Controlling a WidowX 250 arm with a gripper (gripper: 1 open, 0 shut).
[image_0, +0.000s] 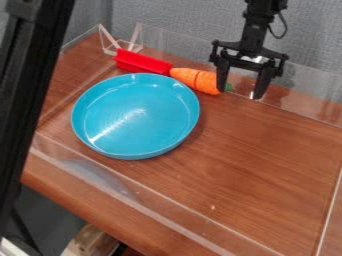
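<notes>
A black gripper (241, 82) hangs at the back right of the wooden surface, its two fingers spread apart on either side near the leafy end of an orange toy carrot (194, 78). Nothing shows held between them. A large light-blue plate (135, 117) lies in the middle left, in front of the carrot.
A red rectangular block (142, 61) with a clear triangular piece behind it lies at the back left. Clear low walls edge the wooden surface (247, 180). The right and front are clear. A black robot arm shows at the left, close to the camera.
</notes>
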